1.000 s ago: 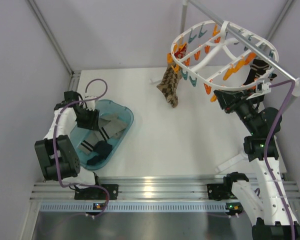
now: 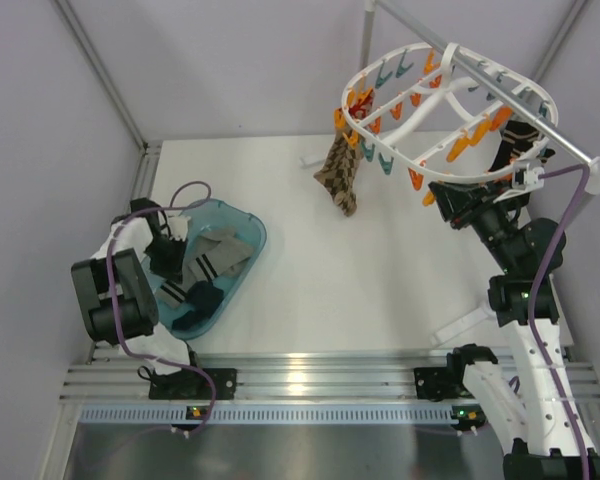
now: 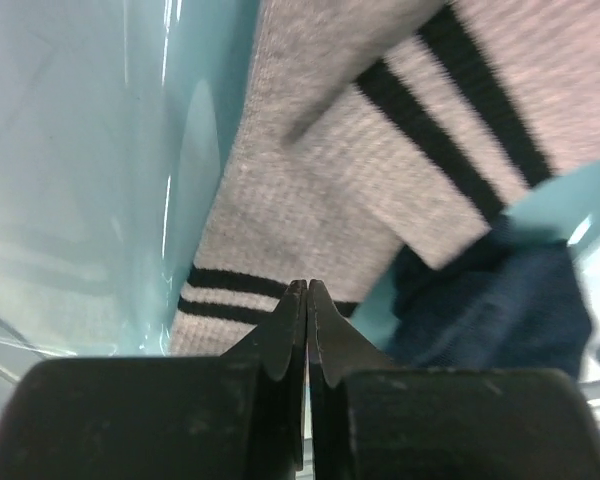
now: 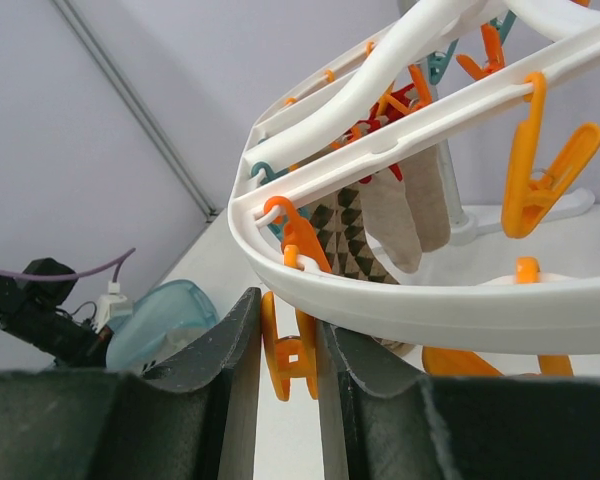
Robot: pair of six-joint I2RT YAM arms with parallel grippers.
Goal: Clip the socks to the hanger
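Grey striped socks (image 3: 280, 220) and a dark navy sock (image 3: 490, 310) lie in the blue basin (image 2: 245, 278). My left gripper is shut above the grey socks, nothing visible between its fingers. The white round hanger (image 2: 410, 160) carries orange, red and teal clips. My right gripper is shut on an orange clip (image 4: 286, 360) at the hanger's rim, at the right of the top view. A patterned brown sock (image 2: 338, 175) hangs at the hanger's back left; grey socks (image 4: 420, 205) hang beside it in the right wrist view.
A dark striped item (image 2: 515, 130) hangs at the hanger's right, behind the clips. Metal poles support the hanger above the white table (image 2: 320, 280), whose middle is clear. Purple cables run over both arms.
My left gripper has moved slightly down in the top view, toward the near part of the basin. The right arm looks unchanged.
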